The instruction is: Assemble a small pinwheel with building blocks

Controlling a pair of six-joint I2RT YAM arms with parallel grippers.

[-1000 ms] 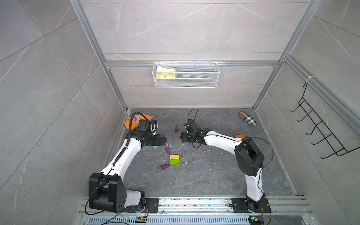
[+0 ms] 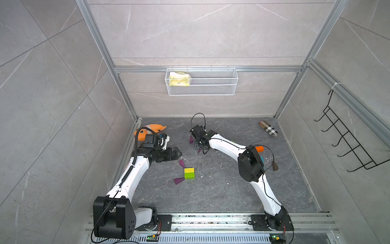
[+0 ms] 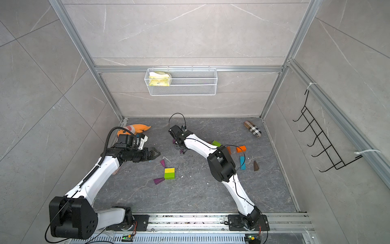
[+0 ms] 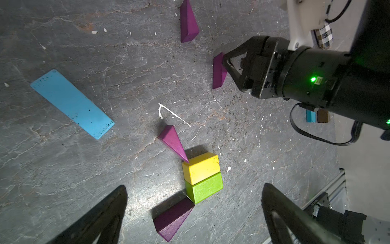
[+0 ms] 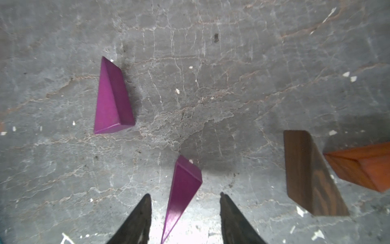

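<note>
A yellow block [image 4: 202, 166] sits against a green block [image 4: 204, 187] front-left of centre, with purple wedges [image 4: 170, 221] beside them. My left gripper hangs open above them, holding nothing. My right gripper is over another purple wedge [image 5: 182, 183], fingers apart on either side of its lower part in the right wrist view; whether it touches cannot be told. A further purple wedge [image 5: 111, 97] lies beyond. A blue plank [image 4: 72, 103] lies on the left side.
A brown block [image 5: 312, 174] and an orange piece [image 5: 361, 164] lie near my right gripper. An orange plush toy [image 2: 152, 128] is back left, a plaid roll [image 2: 268, 128] back right. The front middle floor is mostly clear.
My right arm has moved left and toward the back, its gripper now over a purple wedge. My left arm has shifted slightly.
</note>
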